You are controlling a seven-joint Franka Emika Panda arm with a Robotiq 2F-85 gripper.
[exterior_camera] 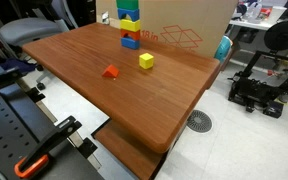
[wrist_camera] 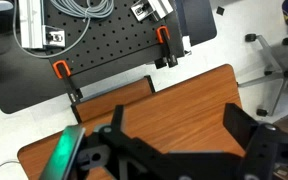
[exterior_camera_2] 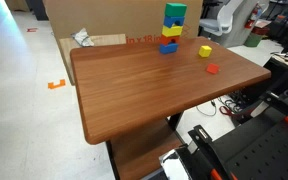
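Observation:
A tower of stacked blocks stands on the brown table (exterior_camera: 169,100). From the top come a green block (exterior_camera_2: 175,9), a blue block (exterior_camera_2: 173,20), a yellow block (exterior_camera_2: 171,30), a red block and a blue base block (exterior_camera: 131,43). Apart from the tower lie a loose yellow block (exterior_camera: 146,61) and a loose red block (exterior_camera: 111,71). My gripper shows along the bottom of the wrist view, its dark fingers wide apart and nothing visible between them. No block appears in that view, and neither exterior view shows the gripper clearly.
A black perforated bench (wrist_camera: 94,45) with orange-handled clamps (wrist_camera: 62,69) and a coiled cable (wrist_camera: 84,6) borders the table, with a narrow gap between. Behind the tower stands a cardboard panel (exterior_camera_2: 134,14). Much of the tabletop is bare.

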